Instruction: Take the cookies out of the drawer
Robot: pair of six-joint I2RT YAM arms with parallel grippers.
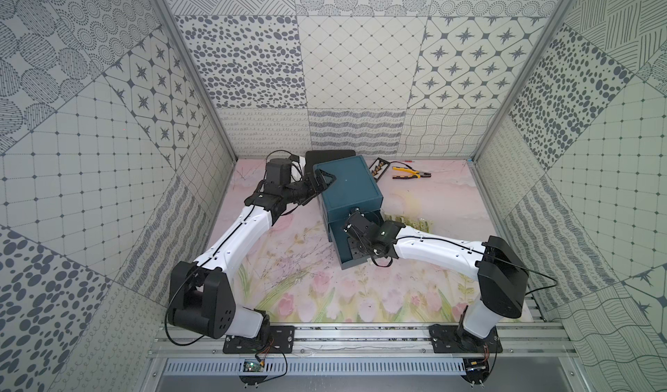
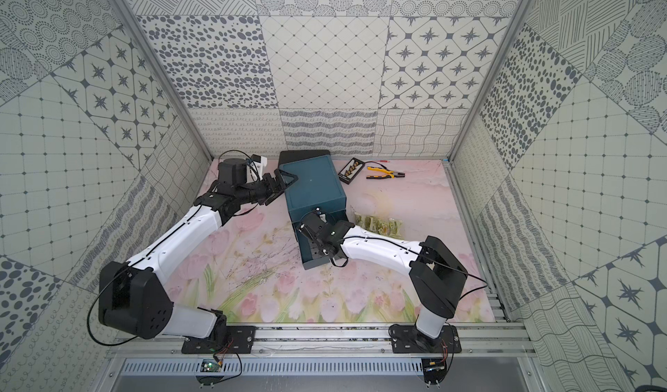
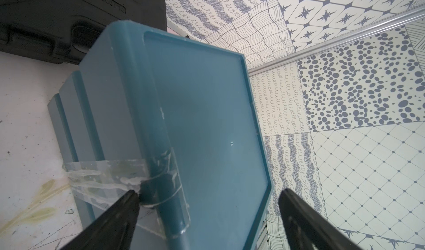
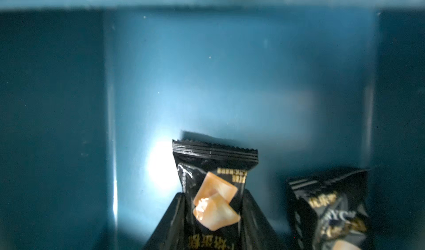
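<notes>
The blue drawer unit (image 1: pixel 347 183) has its lower drawer (image 1: pixel 344 260) pulled out. Inside, a black cookie packet (image 4: pixel 214 192) lies between my right gripper's fingertips, and a second black packet (image 4: pixel 329 205) sits to its right. The fingers (image 4: pixel 170 219) flank the first packet; whether they grip it I cannot tell. My left gripper is open around the unit's top left edge, its fingers blurred on either side.
Behind the unit is a black case (image 3: pixel 53 19). Pliers (image 1: pixel 410 173) and a small tray of parts (image 1: pixel 378 169) lie at the back right. Several packets (image 2: pixel 375 225) lie right of the drawer. The left table area is clear.
</notes>
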